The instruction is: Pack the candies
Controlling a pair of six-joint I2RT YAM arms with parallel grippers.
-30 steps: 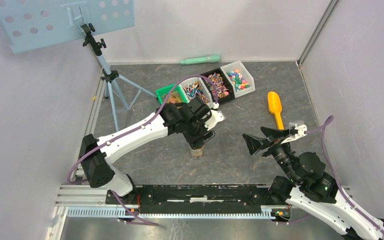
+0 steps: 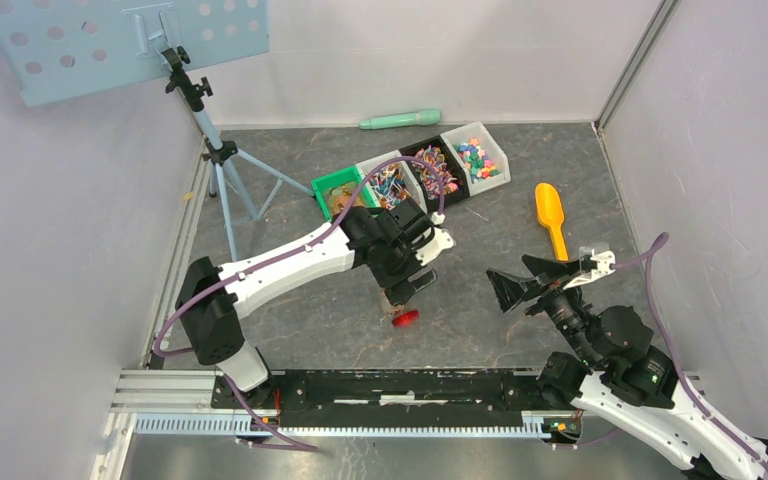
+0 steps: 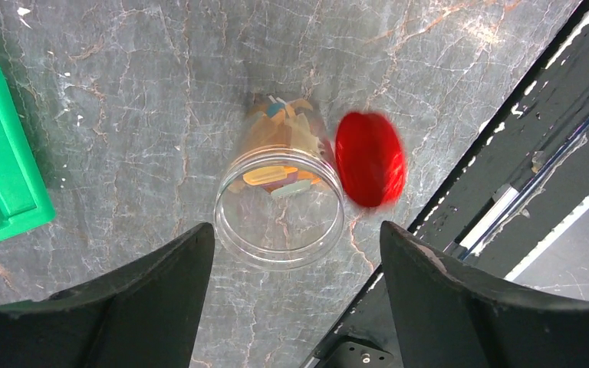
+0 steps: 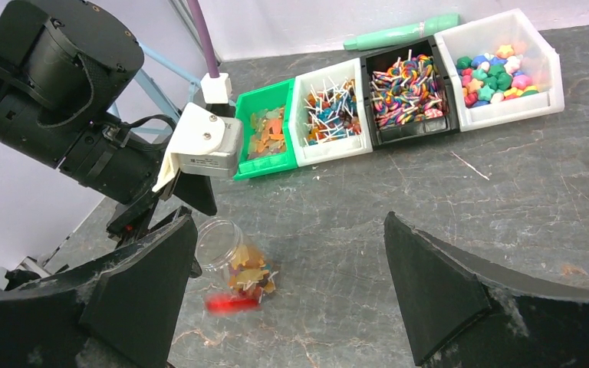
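Note:
A clear jar (image 3: pixel 276 222) with gummy candies inside stands below my left gripper, whose fingers are apart with the open jar mouth between and beneath them. A red lid, blurred, is just beside the jar, low on the near side in the right wrist view. My right gripper hangs open at the right with nothing between its fingers. At the back are a green bin of gummies (image 4: pixel 264 157), a white bin of lollipops (image 4: pixel 330 153), a black bin of swirl lollipops (image 4: pixel 406 134) and a white bin of colourful candies (image 4: pixel 521 107).
An orange scoop (image 2: pixel 549 207) lies on the right, partly behind the right arm. A mint cylinder (image 2: pixel 400 119) lies along the back wall. A tripod stand (image 2: pixel 222 160) is at the left. The middle floor is mostly clear.
My left gripper dropped the red lid beside the clear jar, whose mouth is still open. The red lid has come out from under my left gripper to the near side of the jar. The left arm shifted slightly right; the right arm stays still.

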